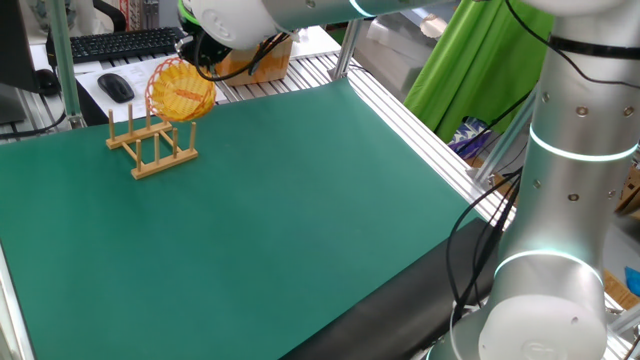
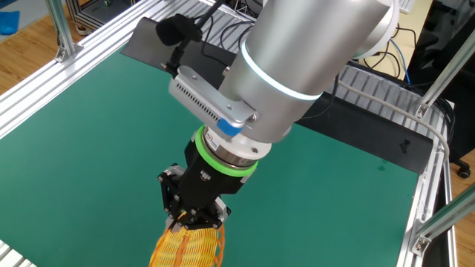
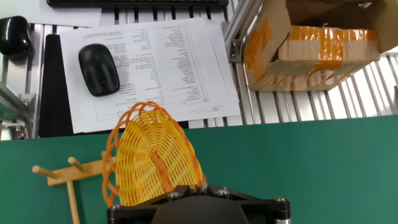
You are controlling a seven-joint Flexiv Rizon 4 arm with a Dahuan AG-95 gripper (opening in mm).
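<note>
A shallow yellow woven basket with an orange looped rim (image 1: 184,92) hangs tilted near the wooden peg rack (image 1: 165,157) at the far left of the table. My gripper (image 2: 199,216) is shut on the basket's edge, seen in exterior view 2 with the basket (image 2: 185,248) below it. In the wrist view the basket (image 3: 152,155) stands up from the fingers, covering part of the rack (image 3: 81,171), which lies to its left. In exterior view 1 the fingertips are hidden, and whether basket and rack touch cannot be told.
Beyond the green mat (image 1: 270,220) lie papers (image 3: 168,68), a black mouse (image 3: 99,70) and a keyboard (image 1: 115,44). An open cardboard box (image 3: 311,56) stands past the back edge. Most of the mat is bare.
</note>
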